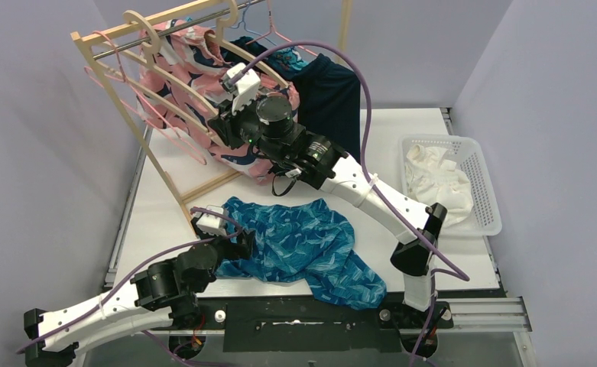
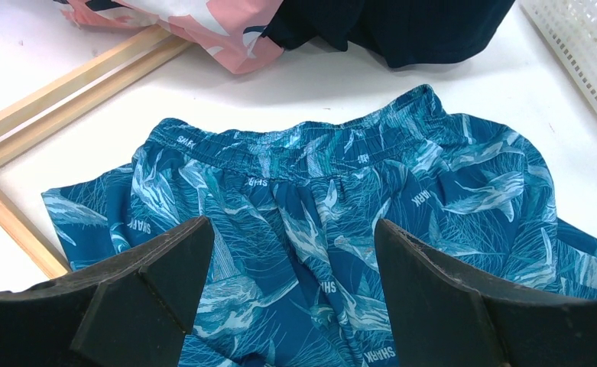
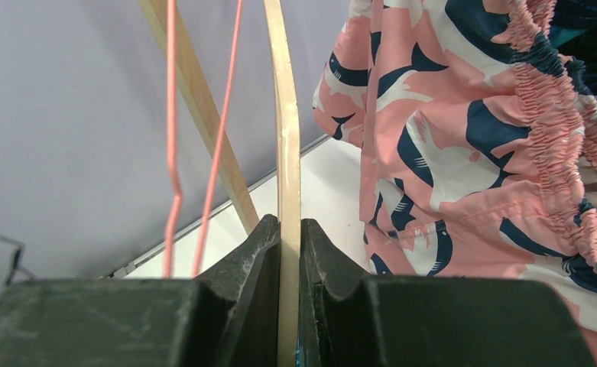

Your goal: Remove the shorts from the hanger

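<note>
Blue shark-print shorts (image 1: 295, 241) lie spread and wrinkled on the white table, with no hanger visible in them. Over their near-left part, my left gripper (image 1: 245, 243) stands open; in the left wrist view its fingers (image 2: 165, 275) are wide apart above the shorts' cloth (image 2: 333, 214). My right gripper is shut on a bare wooden hanger (image 3: 288, 145). From the top, that hanger (image 1: 176, 80) reaches up to the metal rail (image 1: 174, 29), its hook at the rail.
Pink patterned clothing (image 1: 196, 69) and dark navy clothing (image 1: 329, 95) hang on the wooden rack (image 1: 157, 162). A pink hanger (image 1: 180, 139) dangles at its left end. At the right, a white basket (image 1: 488, 183) holds cream cloth (image 1: 436, 180).
</note>
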